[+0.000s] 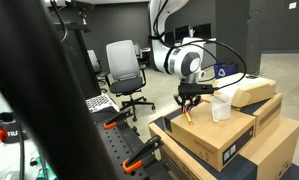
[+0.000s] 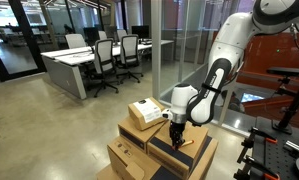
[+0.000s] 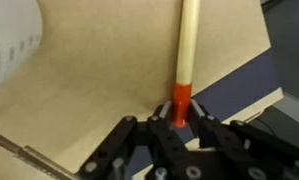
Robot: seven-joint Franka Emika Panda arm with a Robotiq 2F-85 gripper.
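A pale stick with an orange-red end (image 3: pixel 187 45) reaches up from the bottom middle of the wrist view. My gripper is shut on that orange-red end, one dark fingertip on either side. Exterior view 1 has the same stick (image 1: pixel 189 116) slanting below the gripper (image 1: pixel 191 101), above or against the cardboard box top (image 1: pixel 211 133); whether it touches the cardboard is unclear. In exterior view 2 the stick pokes out to the right from the gripper's fingers, where the gripper (image 2: pixel 177 137) hangs low over the box.
A white cup-like container (image 1: pixel 222 107) stands on the same box, just right of the gripper; its side (image 3: pixel 9 40) fills the left of the wrist view. Behind it sits another carton (image 1: pixel 249 91). An office chair (image 1: pixel 126 72) stands on the floor beyond.
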